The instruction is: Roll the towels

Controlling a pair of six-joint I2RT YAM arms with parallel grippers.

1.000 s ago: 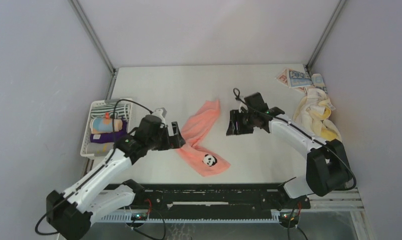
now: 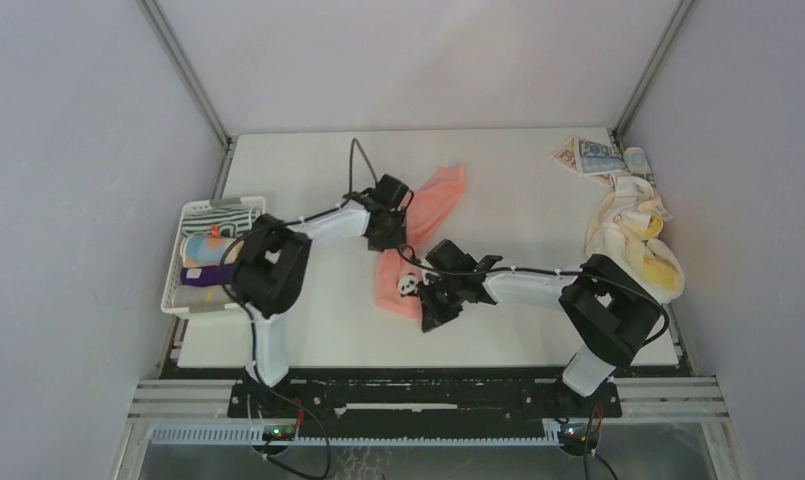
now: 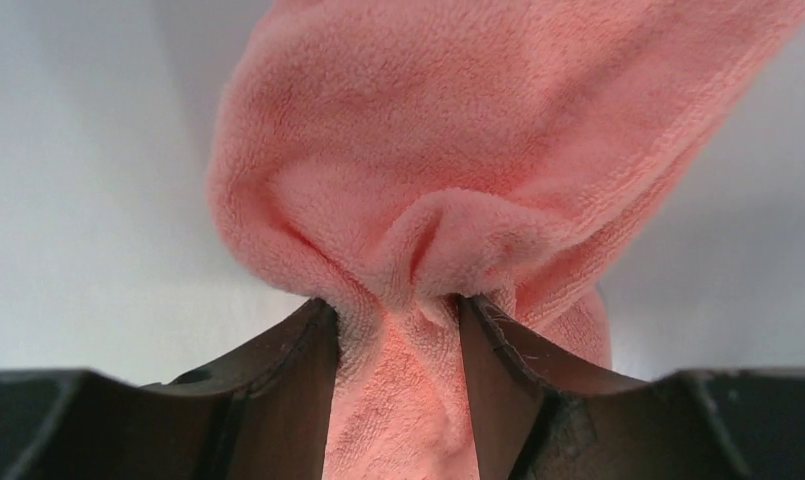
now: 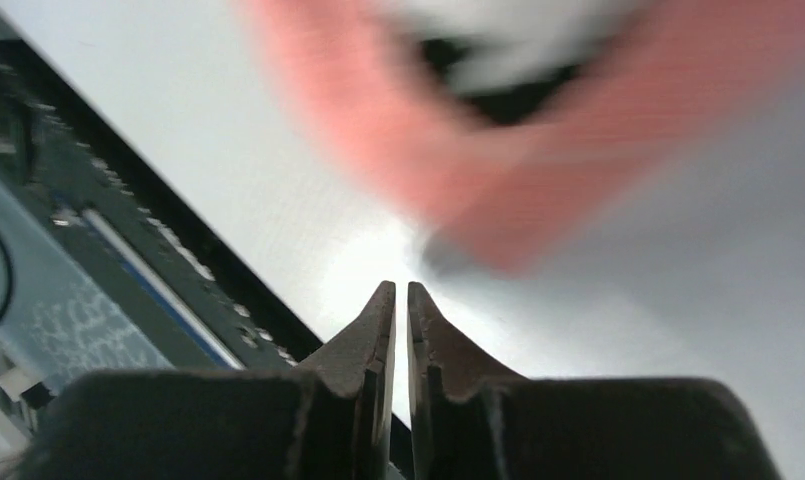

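Observation:
A pink towel (image 2: 434, 205) with a panda face (image 2: 408, 286) lies bunched at the middle of the table, its far end reaching back and to the right. My left gripper is shut on a gathered fold near its middle. My right gripper is shut with only a thin slit between its fingertips and no cloth there. Ahead of those tips, outside them, is the towel's corner (image 4: 513, 240), blurred. The arms cover part of the towel in the top view.
At the left, a white basket (image 2: 168, 288) holds several rolled towels. A crumpled white and yellow towel (image 2: 618, 225) and patterned cloths (image 2: 588, 157) are at the right. The table's back half (image 2: 528, 170) has bare space.
The left gripper closed on the fold and moved back and right, carrying the towel along. The right gripper went from over bare table to beside the towel's corner, shifting left and toward the front. Its fingers missed the towel's corner and came together without catching any cloth.

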